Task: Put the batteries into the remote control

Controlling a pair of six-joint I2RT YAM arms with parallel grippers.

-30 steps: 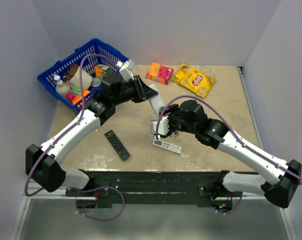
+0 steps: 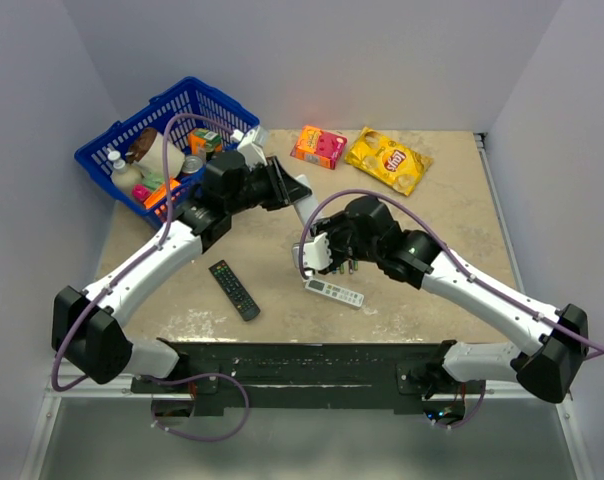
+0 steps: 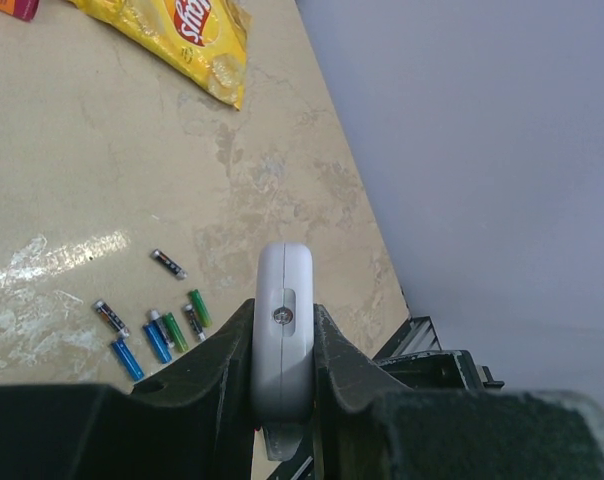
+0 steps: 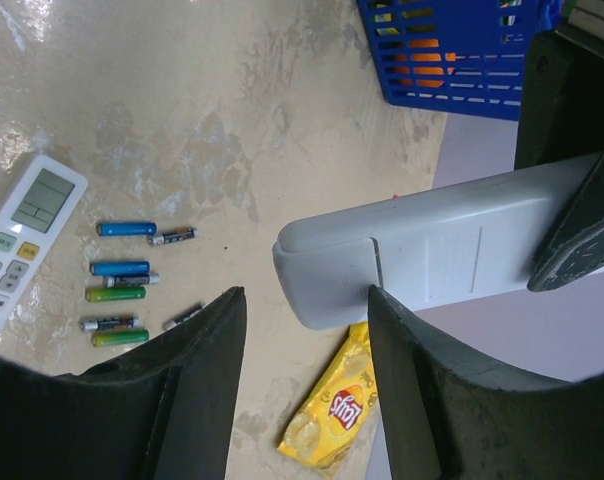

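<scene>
A white remote control (image 2: 307, 206) hangs tilted above the table, with my left gripper (image 2: 294, 186) shut on it. In the left wrist view the remote (image 3: 283, 340) points away between the fingers. The other end of the remote (image 4: 422, 235), with a seam across its face, reaches down to my right gripper. The right fingers stand apart; one fingertip (image 4: 377, 300) overlaps the face near that seam, the other is clear of it. Whether they grip anything cannot be told. Several loose batteries (image 4: 122, 268) lie on the table below.
A second white remote (image 2: 334, 292) and a black remote (image 2: 234, 290) lie on the table. A blue basket (image 2: 94, 158) of goods stands at the back left, with a red box (image 2: 319, 146) and a yellow chips bag (image 2: 389, 162) at the back.
My right gripper has shifted slightly to the left in the top view, its arm with it. The left arm and the held remote have hardly moved.
</scene>
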